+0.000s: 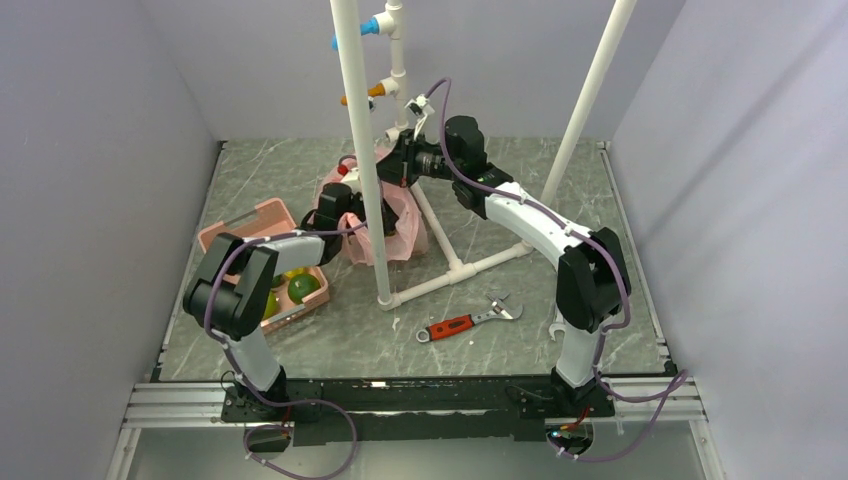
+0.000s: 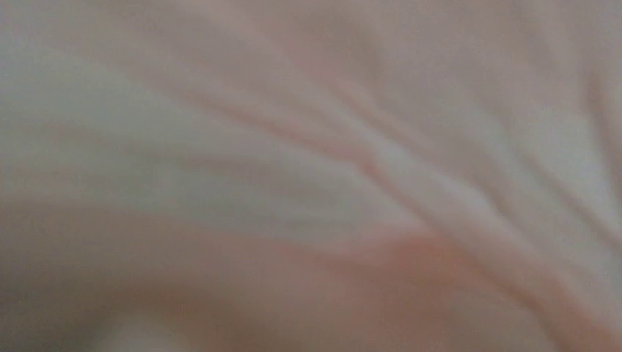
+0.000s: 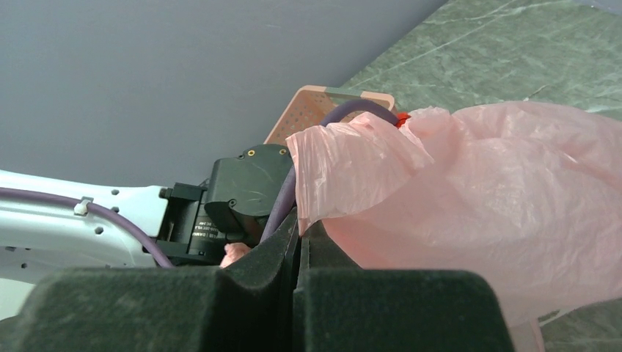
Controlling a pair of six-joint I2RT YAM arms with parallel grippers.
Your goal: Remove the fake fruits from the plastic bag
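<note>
The pink plastic bag (image 1: 408, 240) stands behind the white post, its rim raised. My right gripper is shut on a thin fold of the bag's edge, with the pink film (image 3: 367, 165) spreading out from its fingertips. In the top view my left gripper (image 1: 388, 216) reaches into the bag's mouth, partly behind the post. Blurred pink plastic (image 2: 308, 176) fills the left wrist view, so its fingers and any fruit between them are hidden. A green fruit (image 1: 303, 288) and yellow ones lie in the pink basket (image 1: 272, 212).
A white pipe post (image 1: 362, 130) rises in front of the bag, close to both grippers. An adjustable wrench (image 1: 468, 322) with a red handle lies in front of the pipe base (image 1: 455, 275). Open tabletop lies to the right.
</note>
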